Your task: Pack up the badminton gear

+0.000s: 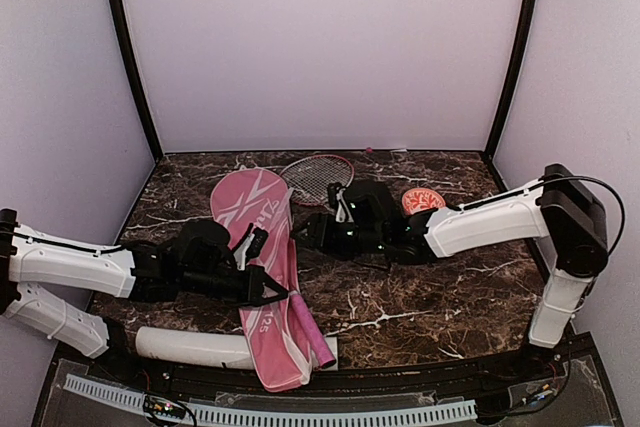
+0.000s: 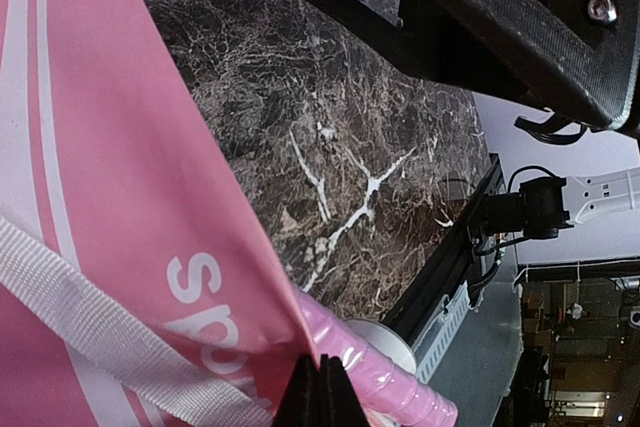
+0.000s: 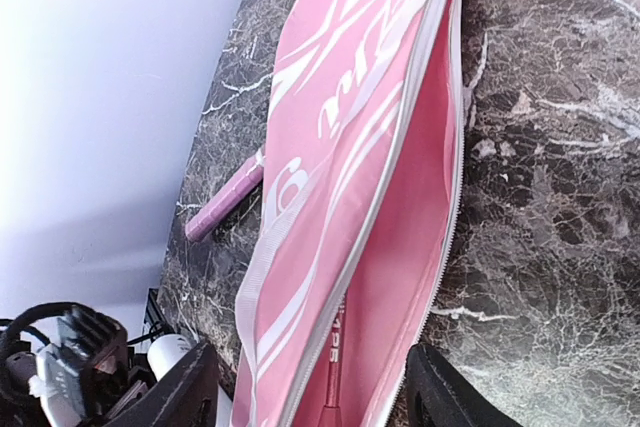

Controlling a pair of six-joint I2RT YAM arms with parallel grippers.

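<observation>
The pink racket bag lies lengthwise left of centre, its side open along a zipper. Inside the opening a thin red shaft shows. Beside the bag's narrow end, a pink handle sticks out toward the front. My left gripper is shut on the bag's edge, close to that handle. Over the bag's right side my right gripper stands open, with the slack bag opening below and between its fingers. A red-rimmed racket lies behind the bag.
A white tube lies along the front edge, partly under the bag. Another pink handle shows at the bag's far side. A round red-and-white item sits at the back right. The right front of the marbled table is clear.
</observation>
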